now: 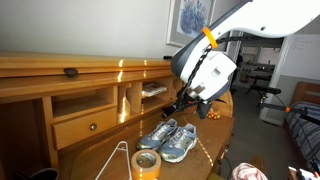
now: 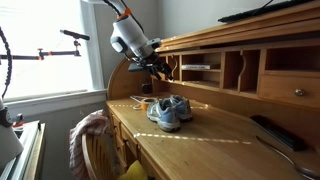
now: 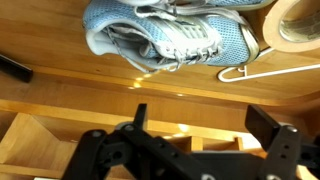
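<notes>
A pair of light-blue and grey running shoes (image 1: 179, 142) sits on the wooden desk (image 2: 205, 150). In the wrist view the shoes (image 3: 185, 38) fill the top of the picture, apart from my fingers. My gripper is open, its dark fingers wide apart with bare desk and the hutch edge between them. Exterior view 1 has the gripper (image 1: 180, 104) above and behind the shoes, close to the hutch. From the other side, the gripper (image 2: 163, 72) hangs at the height of the hutch compartments.
A roll of tape (image 1: 146, 163) and a white wire hanger (image 1: 113, 160) lie near the shoes. The wooden hutch (image 2: 255, 75) with its drawers stands along the back. A black object (image 2: 278, 131) rests on the desk's other end. A chair (image 2: 97, 157) stands at the front.
</notes>
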